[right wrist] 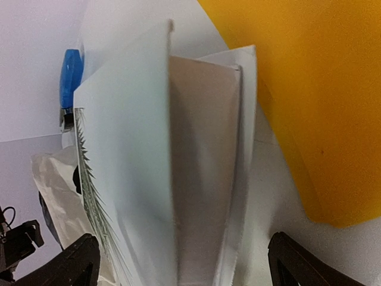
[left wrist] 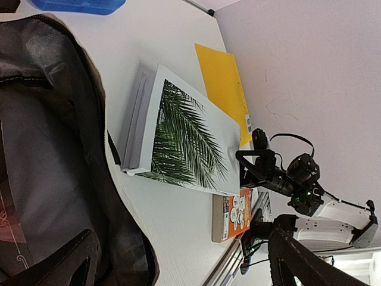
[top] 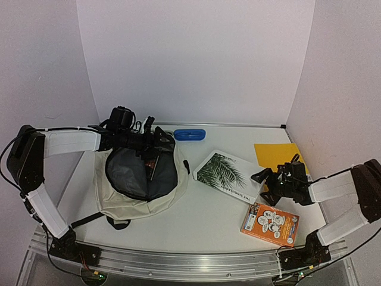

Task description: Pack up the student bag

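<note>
The open bag (top: 139,205), cream with a dark lining, lies on the left of the table with a book or box (top: 152,168) inside it. Over its far rim my left gripper (top: 156,132) stands open and empty. A thick white book with palm leaves (top: 225,174) lies flat in the middle right. At that book's right end is my right gripper (top: 266,186), open; in the right wrist view the book's end (right wrist: 202,155) shows between its fingers, not clamped. An orange box (top: 271,224) lies in front, against the book's near corner. A yellow folder (top: 275,154) lies behind, partly under the right arm.
A blue case (top: 189,134) lies at the table's back edge, right of the bag. Bare table shows between the bag and the white book. Walls close in the sides and back.
</note>
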